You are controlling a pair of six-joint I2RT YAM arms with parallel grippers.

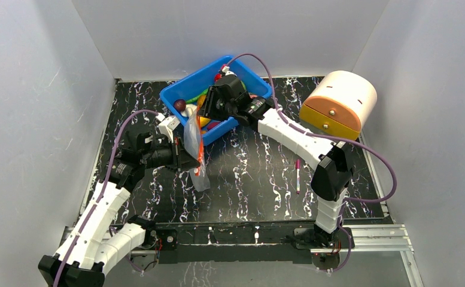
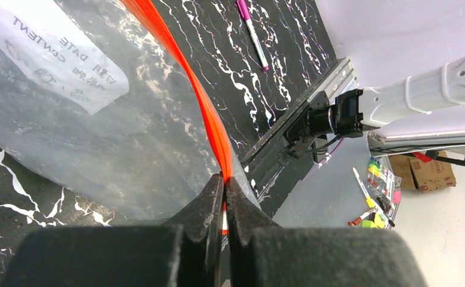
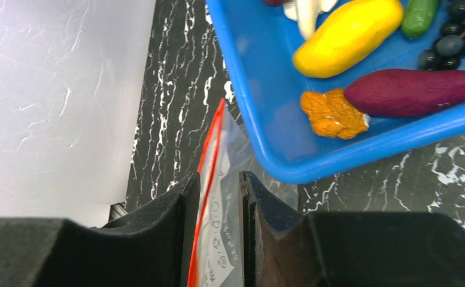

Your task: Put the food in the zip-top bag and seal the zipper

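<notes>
The clear zip bag (image 1: 195,173) with an orange zipper hangs upright beside the blue bin. My left gripper (image 1: 188,156) is shut on it; in the left wrist view the zipper strip (image 2: 203,107) runs into the closed fingertips (image 2: 225,182). My right gripper (image 1: 209,103) is above the bin's front-left side, near the bag's upper end; in the right wrist view its fingers stand part open over the bag (image 3: 221,149). Food lies in the blue bin (image 3: 248,89): a yellow item (image 3: 343,39), a purple one (image 3: 412,89), grapes and others.
A rounded box with a yellow drawer (image 1: 328,118) stands at the back right. A pink marker (image 1: 297,173) lies on the right of the black marble table, whose front middle is clear. Grey walls enclose the sides and back.
</notes>
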